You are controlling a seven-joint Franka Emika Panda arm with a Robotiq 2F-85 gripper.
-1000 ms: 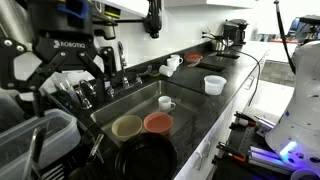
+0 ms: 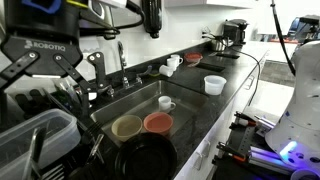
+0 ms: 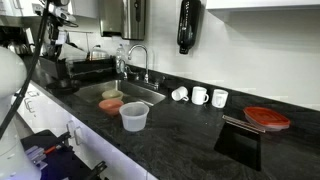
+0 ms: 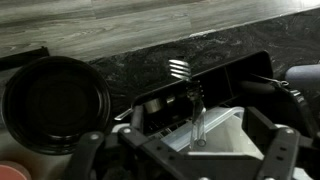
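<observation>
Several metal utensils stand in a narrow black holder [image 4: 235, 82] along the drying rack's edge in the wrist view. Among them a fork [image 4: 180, 70] points its tines up toward the camera. My gripper is open above the rack, with its fingers [image 4: 258, 128] spread wide and nothing held between them. From exterior view 1, the gripper [image 2: 45, 88] hangs at the upper left over the rack. It shows small at the far upper left of exterior view 2, where the utensils cannot be made out.
A black pan [image 2: 146, 157] lies beside the rack, near a clear plastic tub [image 2: 40, 145]. In the sink are a beige bowl [image 2: 127, 127], a red bowl [image 2: 158, 123] and a white mug [image 2: 166, 103]. A white container [image 3: 134, 117] stands on the mostly clear counter [image 3: 190, 140].
The dishes and rack have stayed put.
</observation>
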